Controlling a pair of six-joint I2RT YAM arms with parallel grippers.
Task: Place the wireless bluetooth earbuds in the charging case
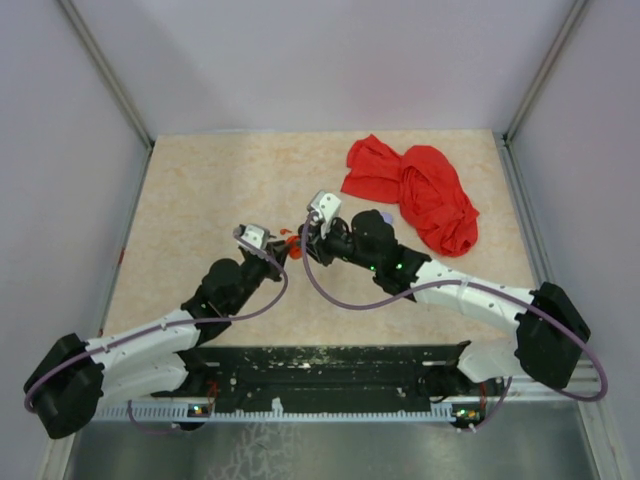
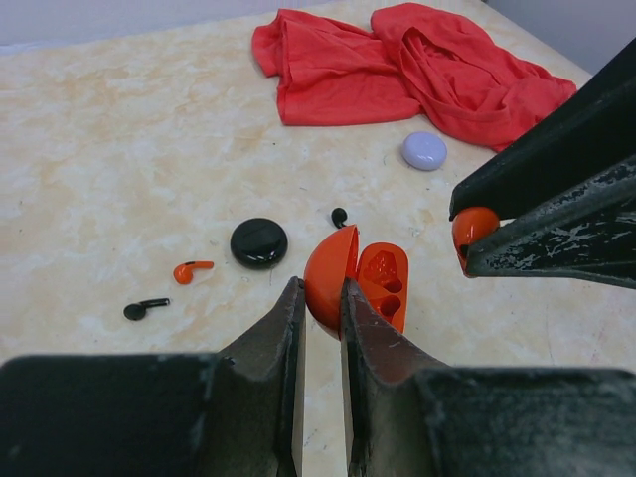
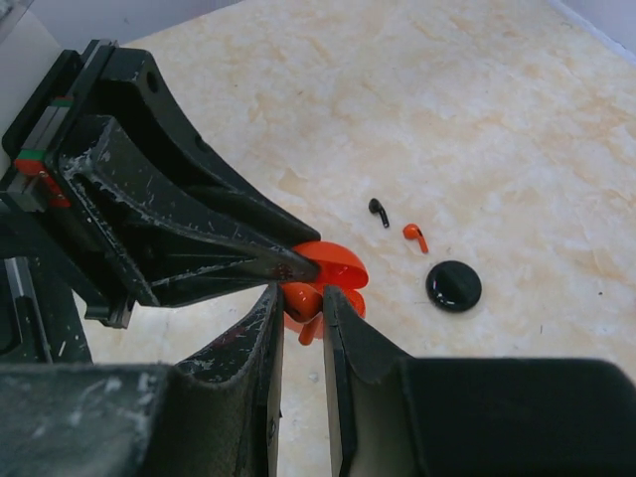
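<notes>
In the left wrist view my left gripper is shut on an open orange charging case [image 2: 383, 275], its lid raised and two empty hollows showing. My right gripper is shut on a small orange earbud [image 2: 469, 231], held to the right of the case. In the right wrist view that earbud [image 3: 301, 301] sits between the fingertips, in front of the case lid [image 3: 338, 260]. On the table lie another orange earbud [image 2: 187, 270] and black earbuds [image 2: 139, 310].
A black round case [image 2: 258, 240], a lilac round case [image 2: 423, 149] and a crumpled red cloth [image 1: 430, 200] lie behind the grippers. The left side and front of the table are mostly clear.
</notes>
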